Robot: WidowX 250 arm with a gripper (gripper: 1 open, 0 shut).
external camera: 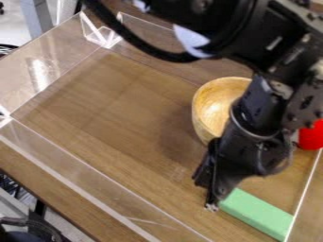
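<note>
The black gripper (210, 201) points down at the near edge of the tray, low beside the left end of a mint-green block (259, 216). Its fingertips are close to that end; whether they touch it I cannot tell. It looks shut, with nothing visible between the fingers. Behind the arm, a wooden bowl (214, 99) is partly hidden, and a red object (312, 136) shows at the right edge, partly covered by the arm.
Clear plastic walls (63, 175) border the wooden tray floor (113, 113). The left and middle of the tray are free. A black cable arches over the top left.
</note>
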